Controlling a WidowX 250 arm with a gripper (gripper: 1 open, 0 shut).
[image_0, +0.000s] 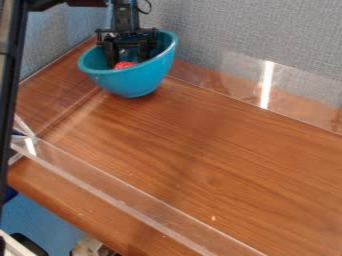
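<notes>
A blue bowl stands at the back left of the wooden surface. My black gripper reaches down into it from above, its lower part partly behind the rim. A red object shows inside the bowl just below the gripper. Whether the fingers are open or hold that object is hidden.
The wooden surface is clear across the middle and right. Clear plastic strips run along the back and front left edges. A grey textured wall stands behind.
</notes>
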